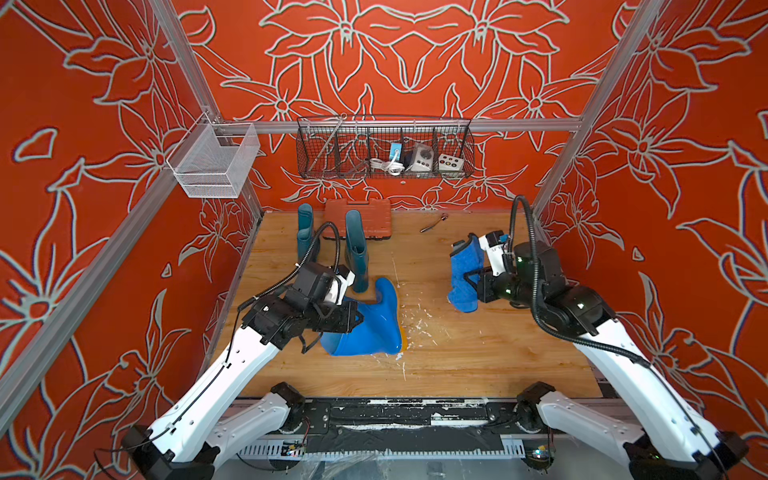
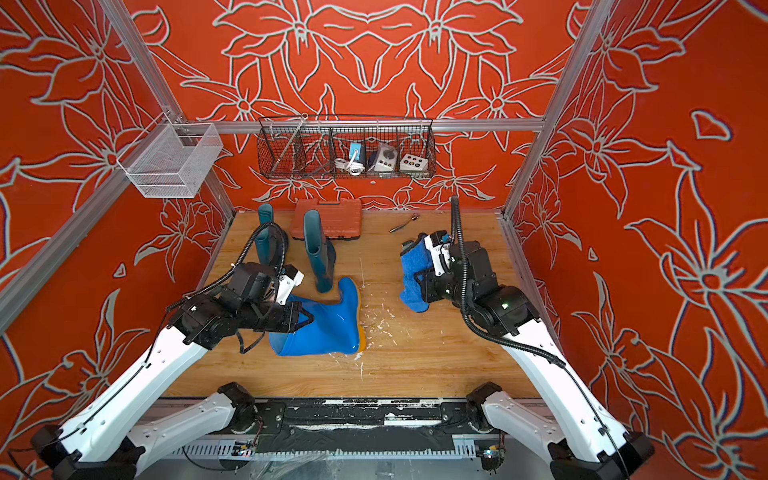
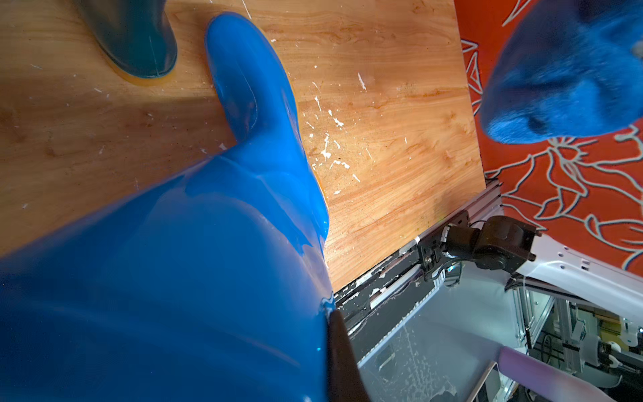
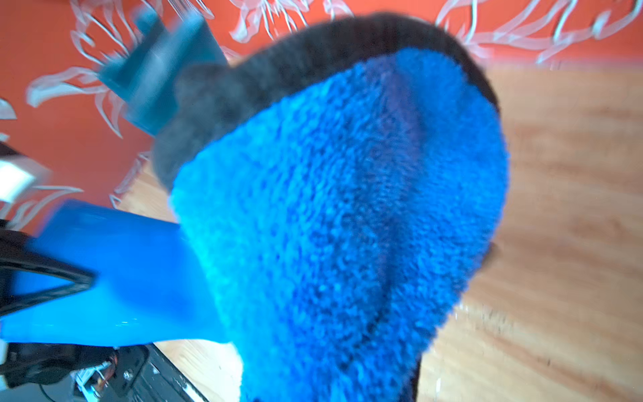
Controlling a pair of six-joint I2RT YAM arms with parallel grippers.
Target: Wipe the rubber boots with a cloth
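A blue rubber boot (image 1: 380,326) lies on its side over the table, its toe pointing to the back and a yellow sole edge on the right. My left gripper (image 1: 357,317) is shut on the rim of its shaft; in the left wrist view the boot hides most of the fingers, with one dark finger (image 3: 343,365) showing. At the right, clear of the boot, my right gripper (image 1: 473,278) is shut on a blue fluffy cloth (image 4: 335,221) with a dark cuff, which hangs down and covers the fingers in the right wrist view. Two teal boots (image 1: 356,244) (image 1: 305,232) stand upright behind.
A red case (image 1: 372,217) lies at the back, with a small tool (image 1: 433,223) to its right. White flecks dot the wooden table (image 1: 432,360) beside the boot. A wire basket (image 1: 384,148) hangs on the back wall. The table's middle is clear.
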